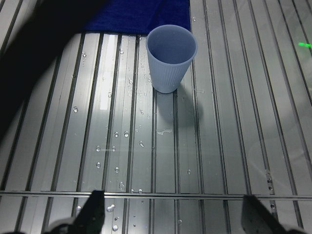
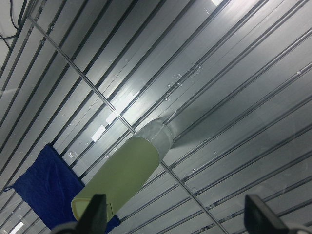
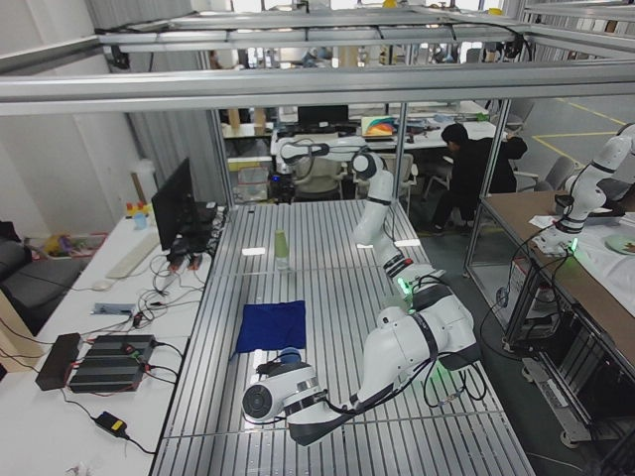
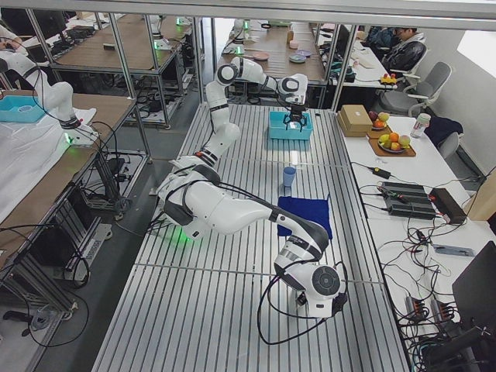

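Note:
A blue plastic cup [image 1: 168, 63] stands upright on the slatted metal bed [image 1: 243, 122], beside a dark blue cloth [image 1: 126, 14]. My left gripper is open in front of the cup in the left wrist view, nothing between its fingers, water drops on the slats below. A tall green bottle-like container with a clear base [image 2: 122, 170] stands in the right wrist view, near the cloth. My right gripper is open over it, the container beside the left finger. The left camera view shows this container [image 3: 281, 248] at the far half of the bed.
A turquoise bin [image 4: 279, 128] appears at the far end in the right camera view. A side table [image 4: 387, 170] with fruit plates, boxes and electronics runs along the bed, and a monitor [image 3: 174, 203] stands on it. The bed is mostly clear around the cup.

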